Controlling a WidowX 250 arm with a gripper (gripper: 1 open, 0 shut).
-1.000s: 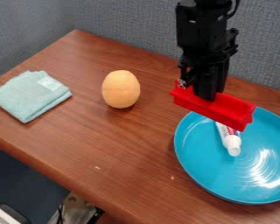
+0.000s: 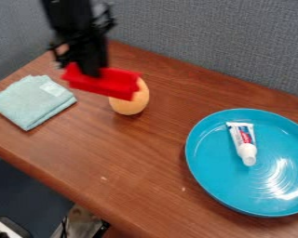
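Observation:
My gripper (image 2: 83,60) is shut on a red block (image 2: 108,81), blurred by motion, held above and just in front of an orange egg-shaped object (image 2: 130,102), partly covering it in the view. To the left a folded pale mint cloth (image 2: 33,102) lies on the table. On the right a blue plate (image 2: 214,172) holds a white tube (image 2: 244,141) with a red and blue label.
The wooden table (image 2: 120,167) has free room in its middle and front. A grey padded wall (image 2: 214,42) stands behind it, and a dark area lies beyond the front left edge.
My gripper has swept left with the red block, from above the blue plate to above the egg-shaped object. The tube, plate and cloth have not moved.

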